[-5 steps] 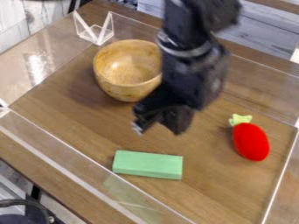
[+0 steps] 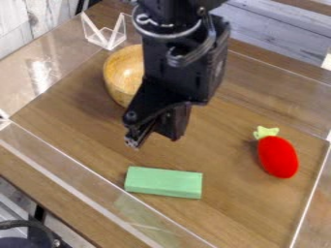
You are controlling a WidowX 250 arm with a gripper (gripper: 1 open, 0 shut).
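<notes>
My black gripper hangs in the upper middle of the camera view, over the wooden table and in front of a wooden bowl, which it partly hides. Its fingers point down; whether anything is between them is unclear. A light green block lies flat at the front middle, below the gripper. A red object with a pale green top, like a toy vegetable, lies at the right.
A clear angular object stands at the back left. The wooden table is bare at the left and around the green block. A pale edge runs along the front left.
My gripper has moved to the left, now covering much of the bowl, and looks sharper than in the earlier blurred frames. The block and red object are unmoved.
</notes>
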